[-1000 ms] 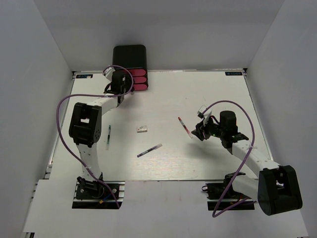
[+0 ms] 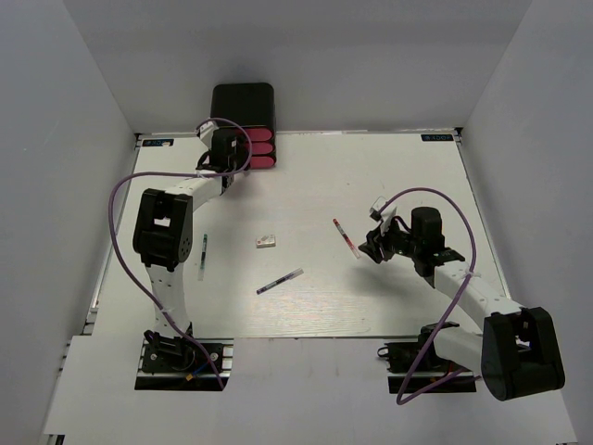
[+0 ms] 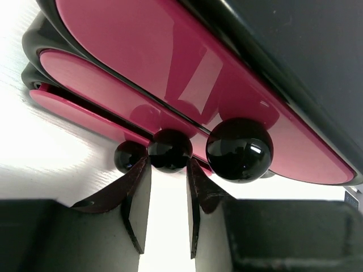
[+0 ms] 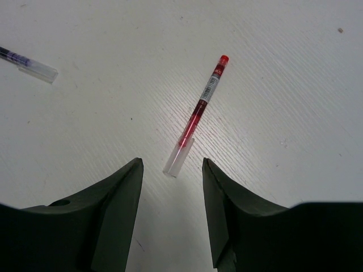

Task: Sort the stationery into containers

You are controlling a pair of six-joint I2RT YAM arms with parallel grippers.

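Observation:
In the left wrist view, a dark cabinet with pink drawer fronts fills the upper part. Its middle drawer (image 3: 108, 82) has a round black knob (image 3: 170, 148). My left gripper has its fingertips apart at the two sides of that knob's lower part; firm contact cannot be made out. Over on the right, my right gripper is open above the table with nothing held. Beyond its fingertips lies a red pen (image 4: 195, 116) with a clear cap. A dark pen (image 2: 280, 282), another pen (image 2: 203, 258) and a small pale block, perhaps an eraser (image 2: 266, 241), lie on the table.
The black cabinet (image 2: 243, 97) stands at the back left, partly covered by my left arm. Its lowest drawer front (image 3: 79, 113) sits slightly out, showing a dark gap. The back right of the table (image 2: 371, 171) is clear.
My left arm has shifted very slightly to the right, by the drawers. The right arm and the items on the table have stayed put.

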